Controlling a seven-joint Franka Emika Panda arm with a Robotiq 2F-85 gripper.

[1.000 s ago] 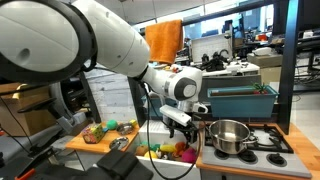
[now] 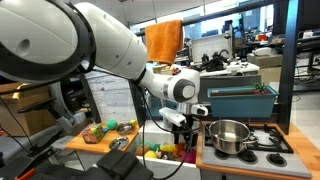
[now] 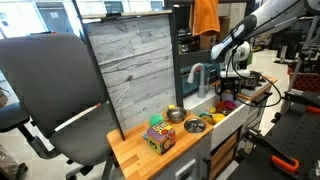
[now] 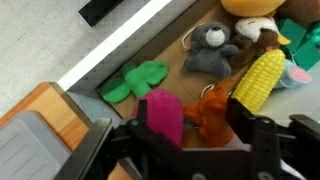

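Observation:
My gripper hangs over a drawer of soft toys, its dark fingers apart in the wrist view. A magenta toy (image 4: 164, 113) lies below, close to the left finger, and an orange one (image 4: 211, 118) is near the right finger. I cannot tell whether either is touched. A yellow corn cob (image 4: 260, 82) lies to the right. Farther up are a grey plush animal (image 4: 210, 50) and a green plush (image 4: 134, 79). In exterior view 1 the gripper (image 2: 187, 138) is low at the drawer's right part, with its tips hard to make out.
The drawer's white wall (image 4: 130, 45) runs close by the toys. On the counter to the right are a steel pot (image 2: 230, 134) and a stove (image 2: 262, 153). Bowls and a colourful box (image 2: 95, 131) stand on the wooden top at left.
My gripper has come down toward the drawer and slightly to the right. The toys there are now more covered by it; the pot and counter items have stayed put.

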